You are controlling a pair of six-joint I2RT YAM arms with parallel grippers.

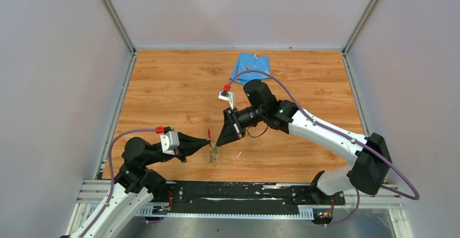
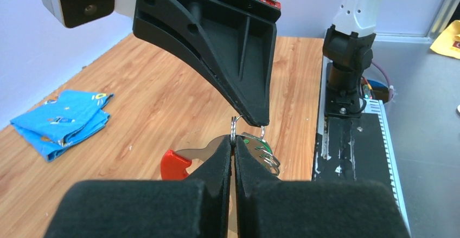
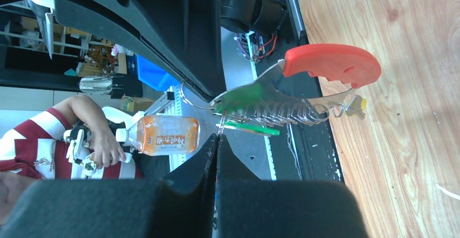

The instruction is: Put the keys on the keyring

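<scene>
My left gripper and right gripper are tip to tip over the wooden table. In the left wrist view a thin wire ring rises edge-on from the shut left fingertips. The right gripper's shut tips pinch a thin wire loop. Between the grippers hangs a flat metal piece with a red handle and a row of several wire rings. A small brassy key-like piece with a yellow end dangles near the handle. Whether the two wires are linked is unclear.
A folded blue cloth lies at the back of the table. A small white scrap sits right of the hanging things. The wood around is mostly clear; a black rail runs along the front edge.
</scene>
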